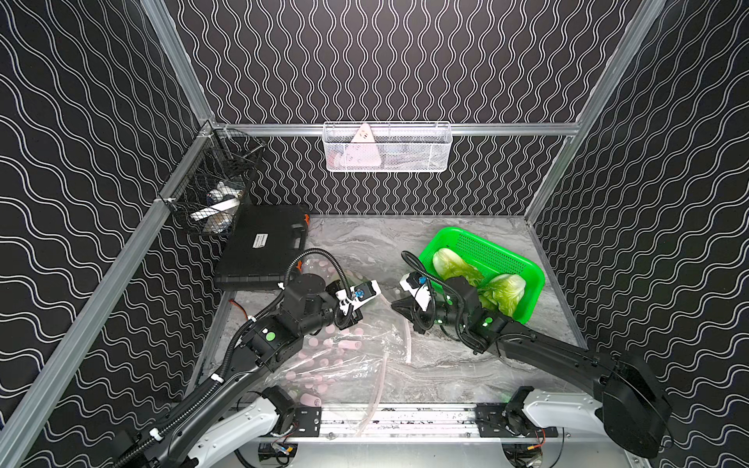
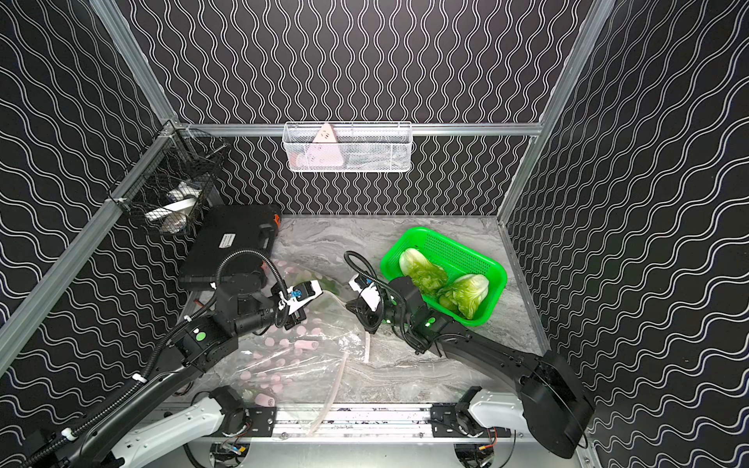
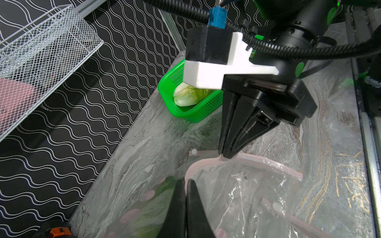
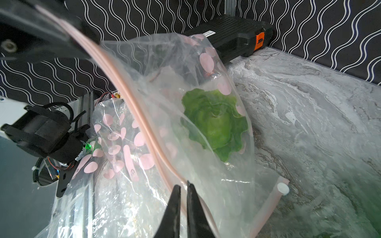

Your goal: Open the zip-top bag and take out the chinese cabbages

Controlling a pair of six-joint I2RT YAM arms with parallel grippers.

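The clear zip top bag (image 1: 335, 358), spotted pink, lies on the left and middle of the table, its right side lifted. Inside it, one green Chinese cabbage (image 4: 214, 123) shows through the plastic in the right wrist view. My left gripper is shut on the pink zip edge (image 3: 206, 161). Farther along that same edge, my right gripper is shut on it too, as the right wrist view also shows between the fingertips. From above, the left fingertips are hidden under the wrist.
A green basket (image 1: 491, 248) at the right holds two cabbages (image 1: 505, 292), close behind my right arm. A black case (image 1: 261, 245) stands back left. A white mesh basket (image 1: 390, 148) hangs on the back wall. The table's back middle is clear.
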